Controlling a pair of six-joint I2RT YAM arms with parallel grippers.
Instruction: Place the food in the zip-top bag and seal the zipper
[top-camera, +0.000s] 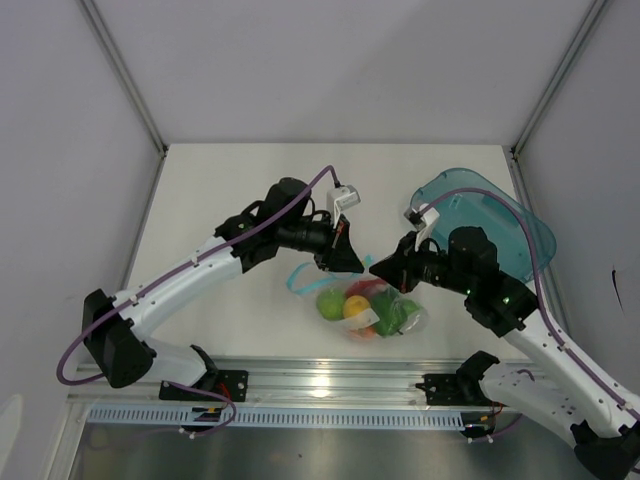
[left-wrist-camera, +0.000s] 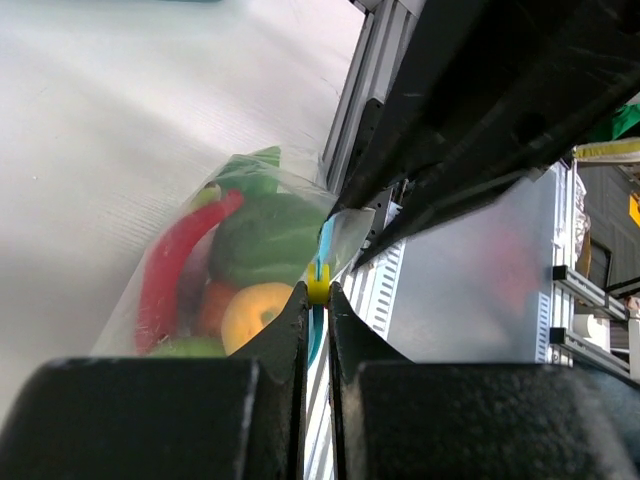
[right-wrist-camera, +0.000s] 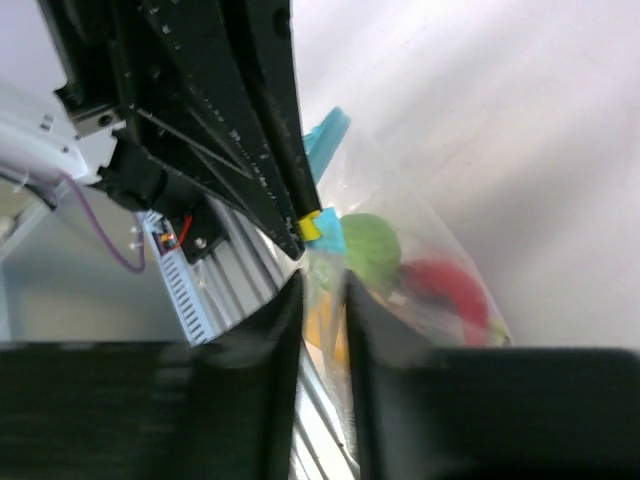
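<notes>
The zip top bag (top-camera: 355, 320) (left-wrist-camera: 150, 280) (right-wrist-camera: 440, 230) lies near the table's front, holding green, red and orange-yellow food. My left gripper (top-camera: 355, 268) is shut on the bag's zipper, at the yellow slider on the blue strip (left-wrist-camera: 324, 245). My right gripper (top-camera: 385, 275) is just right of it at the bag's top edge. In the right wrist view its fingers are blurred and close together around clear plastic; whether they are shut I cannot tell.
A teal bin (top-camera: 480, 215) stands at the back right of the table. The table's back left (top-camera: 240, 190) is clear. The front rail edge (top-camera: 320, 370) runs just below the bag.
</notes>
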